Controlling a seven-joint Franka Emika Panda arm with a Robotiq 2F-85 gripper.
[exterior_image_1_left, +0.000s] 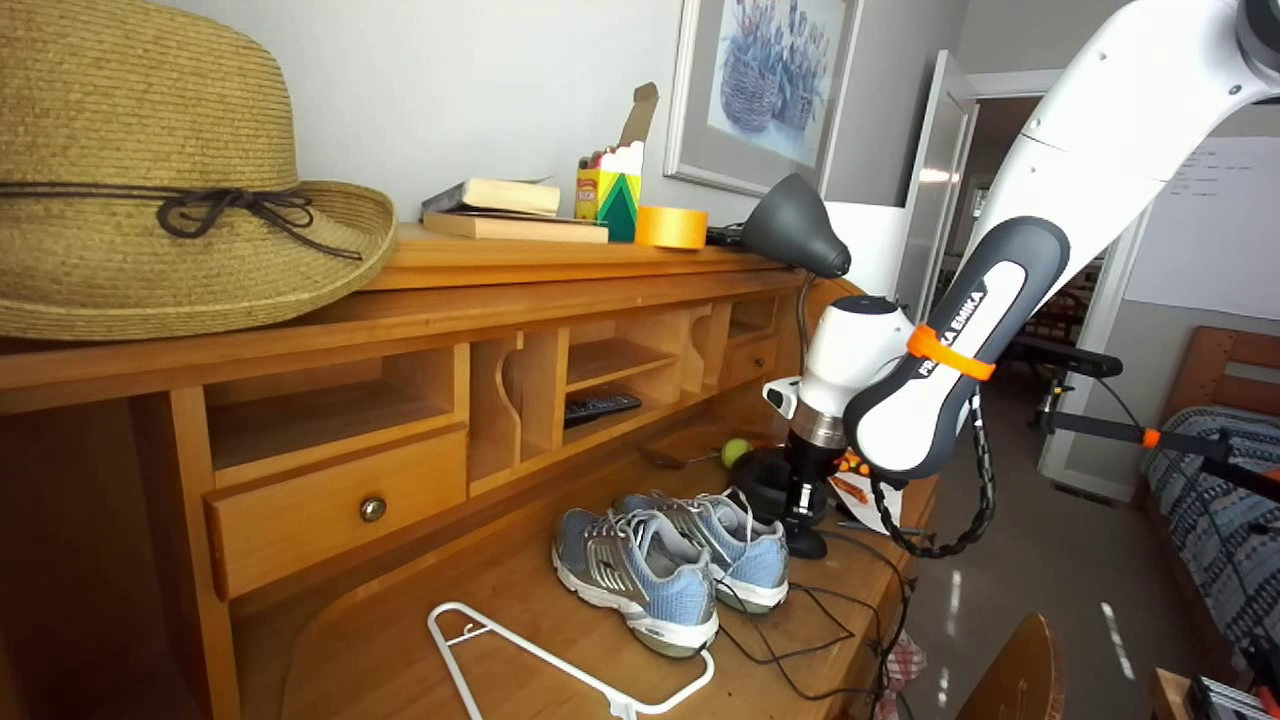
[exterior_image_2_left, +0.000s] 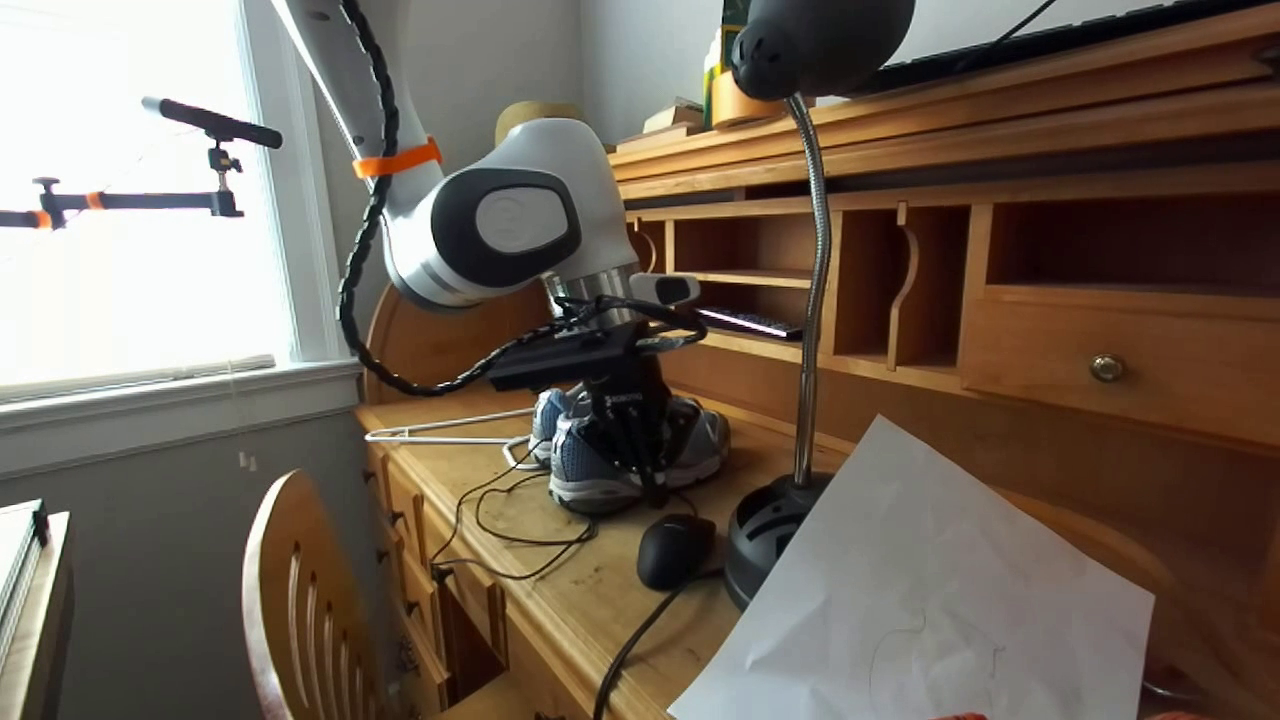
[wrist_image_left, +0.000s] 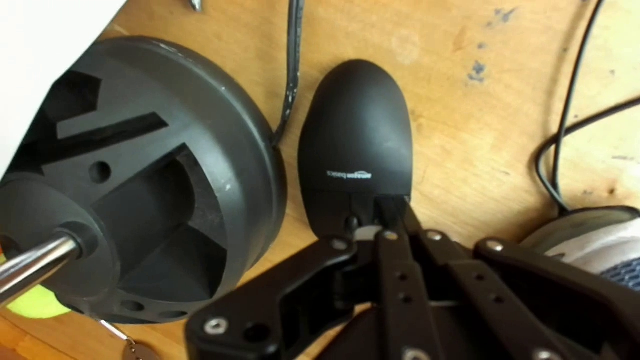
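A black computer mouse (wrist_image_left: 355, 132) lies on the wooden desk, seen whole in exterior view 2 as a dark mouse (exterior_image_2_left: 675, 551). My gripper is shut, with nothing visible between its fingers. Its tips overlap the button end of the mouse in the wrist view; whether they touch it cannot be told. From the second exterior side, the gripper (exterior_image_2_left: 654, 490) points down between the mouse and the pair of blue-grey running shoes (exterior_image_2_left: 588, 462). Exterior view 1 shows those shoes (exterior_image_1_left: 642, 582) just left of the gripper.
Close beside the mouse stands the black lamp base (wrist_image_left: 240, 132), with a white paper sheet (exterior_image_2_left: 948, 600) near it. Loose cables (exterior_image_1_left: 780, 654) and a white hanger (exterior_image_1_left: 540, 654) lie on the desk. Cubbies and a shelf holding a straw hat (exterior_image_1_left: 144, 156) line the back.
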